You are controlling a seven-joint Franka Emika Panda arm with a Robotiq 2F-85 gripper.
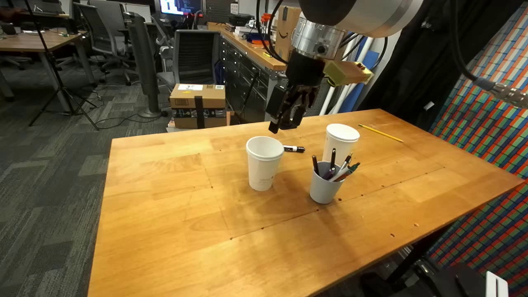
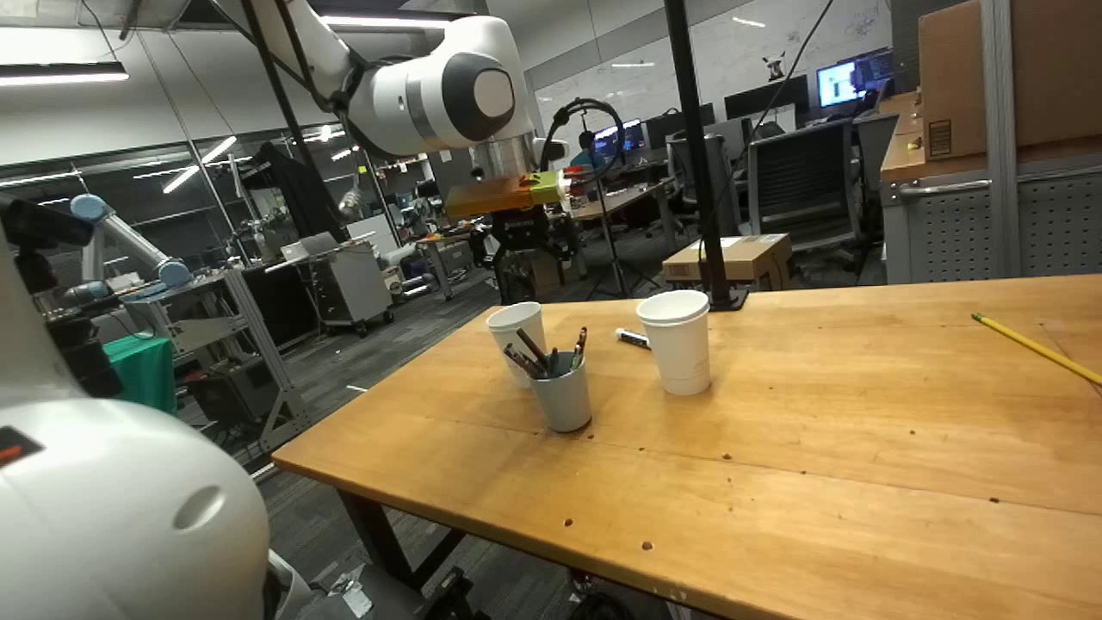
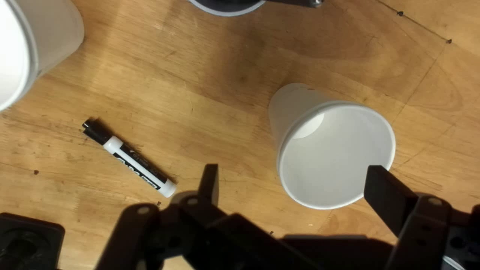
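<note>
My gripper is open above the table, its two black fingers wide apart with nothing held between them. Below it in the wrist view, an empty white paper cup (image 3: 292,108) stands near the right finger, its mouth facing the camera. A black-and-white marker (image 3: 135,162) lies flat on the wood to the left of the fingers. Another white cup (image 1: 339,143) stands farther right in exterior view 1. In front of that cup is a smaller grey cup (image 1: 322,190) with several pens in it.
A yellow pencil (image 1: 381,133) lies near the table's far edge. The wooden table (image 1: 188,237) is bare across its left and front parts in exterior view 1. A cardboard box (image 1: 198,106) sits on the floor beyond the table.
</note>
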